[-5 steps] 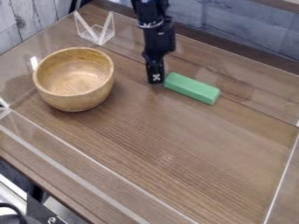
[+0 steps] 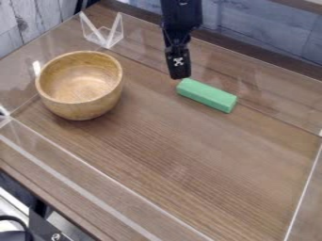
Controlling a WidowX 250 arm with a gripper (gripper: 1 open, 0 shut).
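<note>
The black gripper (image 2: 179, 64) hangs at the top centre of the camera view, open, above and behind a green rectangular block (image 2: 206, 94), apart from it. The block lies on the wooden table (image 2: 189, 169) right of centre. A round wooden bowl (image 2: 79, 99) sits on the left.
A small clear V-shaped object (image 2: 100, 30) stands at the back left near the table edge. The front and right of the table are clear. A dark round object shows at the bottom left corner.
The gripper rose up from beside the green block. The block has not visibly moved.
</note>
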